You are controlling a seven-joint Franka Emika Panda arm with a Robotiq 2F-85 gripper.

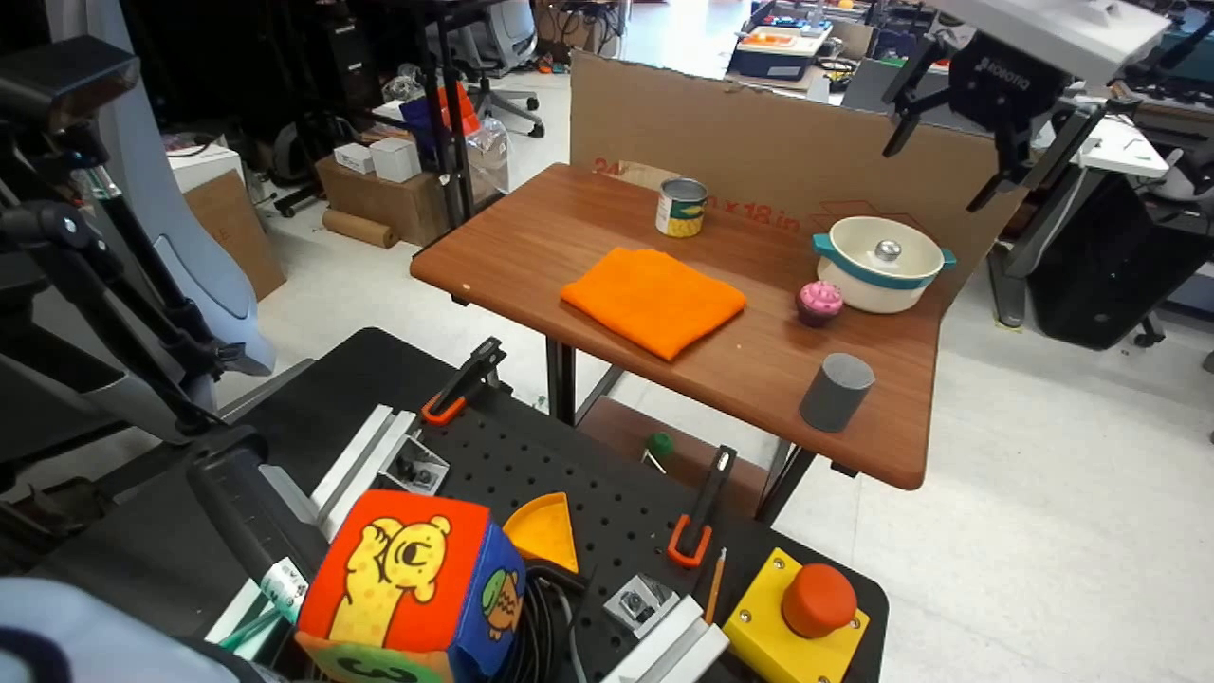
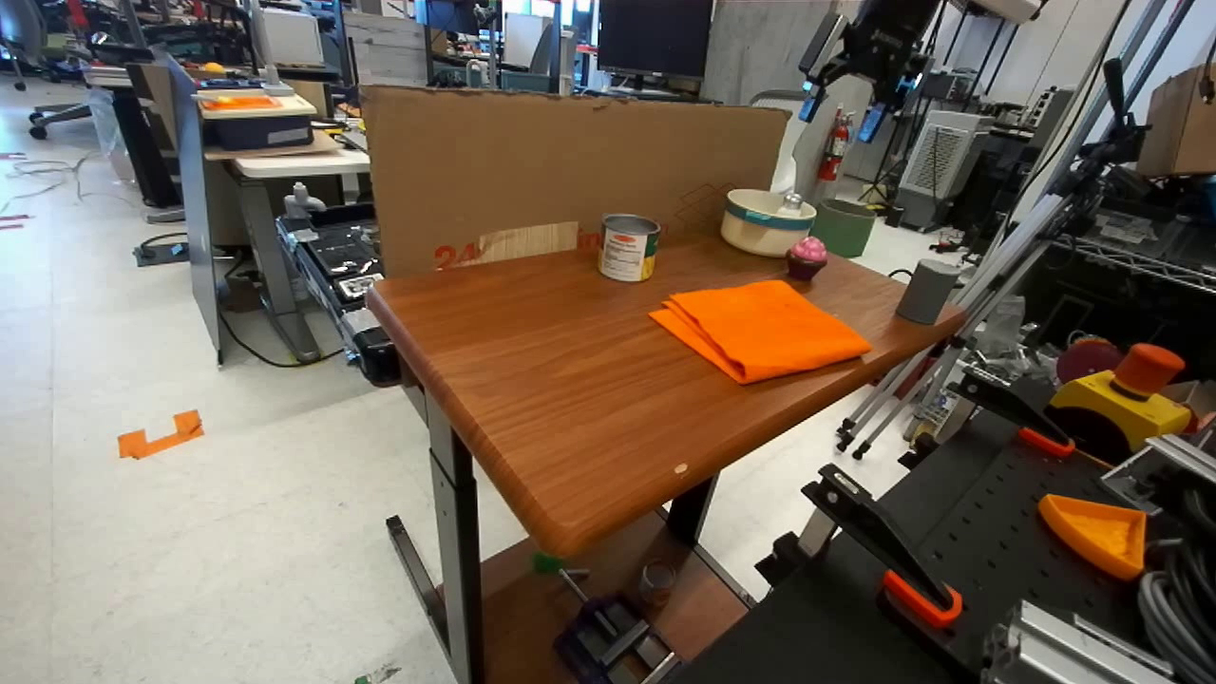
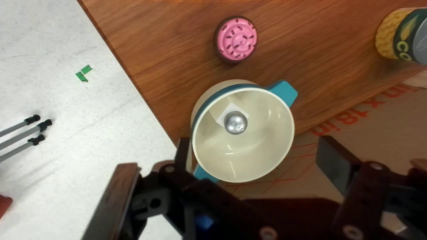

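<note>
High over the right end of the table, my gripper is open and empty, its two fingers spread wide. Below it stands a cream pot with teal handles and a silver-topped shaker inside it. From above in the wrist view, the pot lies between and beyond my fingers, apart from them. A pink-topped cupcake sits close beside the pot. An orange cloth lies folded mid-table. Toward the back is a can of corn, and a grey cylinder stands near the front right corner.
A cardboard sheet rises along the table's back edge, close behind the pot. The left part of the wooden table is bare. In front is a black pegboard bench with clamps and a yellow box with a red button.
</note>
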